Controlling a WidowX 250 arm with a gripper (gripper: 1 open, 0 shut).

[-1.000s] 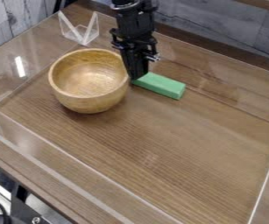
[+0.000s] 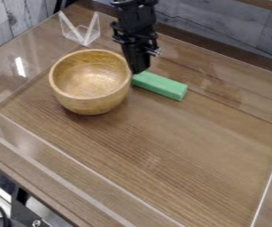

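Note:
My black gripper hangs from the top centre, its tip just above the gap between a wooden bowl and a green block. It looks shut, with nothing visible between its fingers. The bowl stands empty at the left of the middle. The green block lies flat just right of the bowl, angled toward the lower right.
A clear plastic piece stands at the back left, and another lies at the left edge. The wooden table is bare across the front and right. A dark area with cables shows at the lower left.
My gripper has shifted very slightly upward. The bowl and green block look unmoved.

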